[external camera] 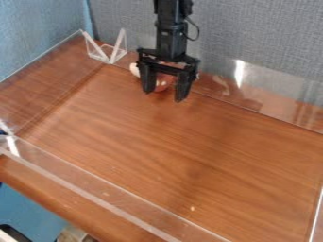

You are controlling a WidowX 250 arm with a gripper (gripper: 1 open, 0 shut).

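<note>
My black gripper [164,87] hangs near the back of the wooden tray, its two fingers spread open. Behind it and partly hidden, a small pale and reddish object [136,70] rests by the back edge; what it is cannot be made out.
A clear plastic piece [104,49] stands in the back left corner. Clear plastic walls edge the wooden surface [190,170]. The middle and front of the surface are clear.
</note>
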